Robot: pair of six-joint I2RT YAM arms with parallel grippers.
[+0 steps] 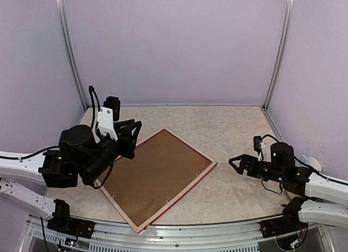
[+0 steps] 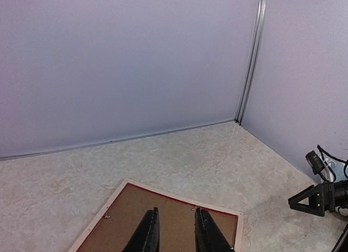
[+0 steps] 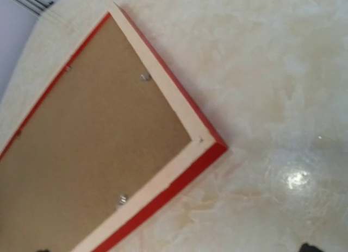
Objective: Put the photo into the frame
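The frame [image 1: 155,173] lies flat on the table, brown backing up, with a pale wooden edge, red sides and small metal clips; the right wrist view shows one corner [image 3: 209,143] closely. My left gripper [image 1: 130,138] is raised over the frame's left part, its fingers [image 2: 149,235] parted with nothing visible between them. My right gripper [image 1: 236,164] stands open and empty to the right of the frame, also visible in the left wrist view [image 2: 299,203]. I see no separate photo.
Bare table [image 1: 228,127] surrounds the frame at the back and right. Pale walls close the back and sides. A small white object [image 1: 314,164] sits behind the right arm at the right edge.
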